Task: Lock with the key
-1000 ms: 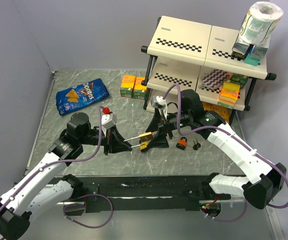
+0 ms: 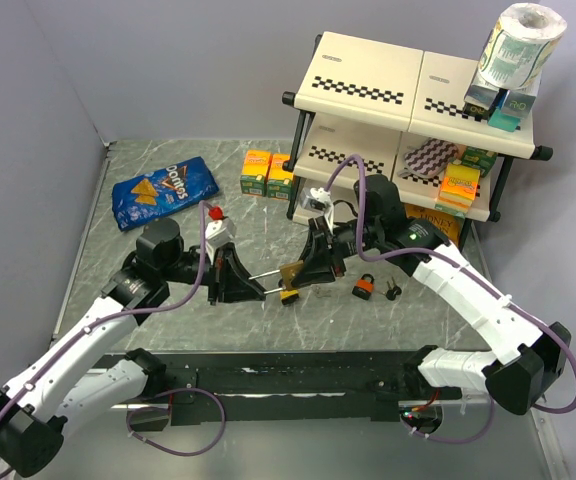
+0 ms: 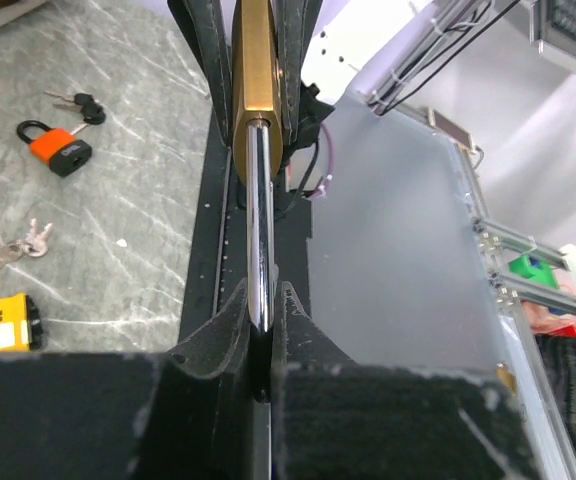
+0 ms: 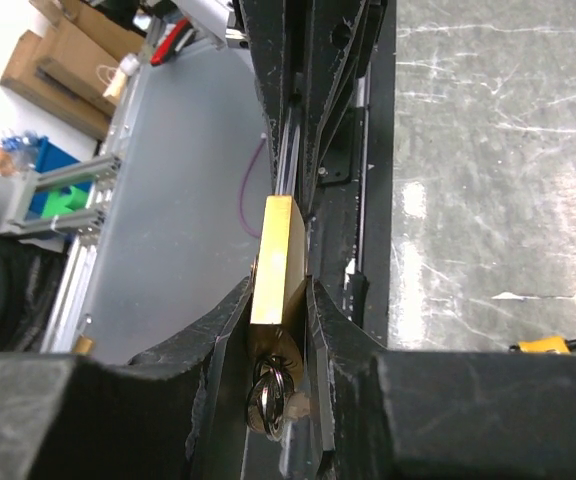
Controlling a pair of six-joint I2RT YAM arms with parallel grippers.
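Observation:
A brass padlock (image 2: 290, 272) with a long steel shackle hangs between my two grippers in the top view. My left gripper (image 2: 257, 287) is shut on the shackle (image 3: 260, 215), which points straight away from it in the left wrist view. From the opposite side my right gripper (image 2: 301, 282) is shut on the brass body (image 4: 279, 245). Key rings (image 4: 271, 398) show deep between its fingers, at the end of the body away from the shackle. The key's blade and the keyhole are hidden, as is how the shackle ends sit in the body.
A yellow padlock (image 3: 6, 323) lies on the table below, with loose keys (image 3: 23, 247) nearby. Farther right are an orange padlock (image 2: 363, 286) and black keys (image 2: 393, 289). A blue chip bag (image 2: 165, 193), small boxes (image 2: 255, 172) and a shelf (image 2: 353, 90) stand behind.
The right gripper's fingers have come closer together around the padlock's brass body, and less of the brass shows from above. The left gripper has hardly moved.

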